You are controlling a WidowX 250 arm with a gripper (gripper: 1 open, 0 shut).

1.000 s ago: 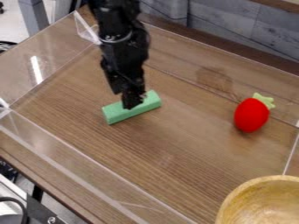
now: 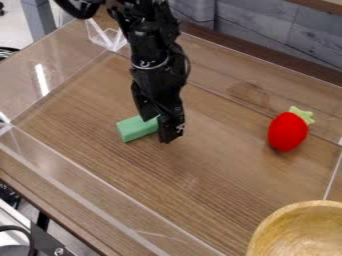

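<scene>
The black robot gripper (image 2: 158, 120) hangs low over the middle of the wooden table, with its fingers down around the right part of a light green block (image 2: 136, 128). The block lies on the table and is partly hidden by the gripper. The fingers appear apart; whether they touch the block is hard to tell.
A red strawberry (image 2: 287, 132) with a green top lies at the right. A yellow bowl (image 2: 297, 232) is at the bottom right corner. A clear plastic piece (image 2: 107, 35) is at the upper left. The table's front middle is clear.
The gripper has moved right from over the block's middle and come lower over its right part. The block now shows less, lying where it was a second ago.
</scene>
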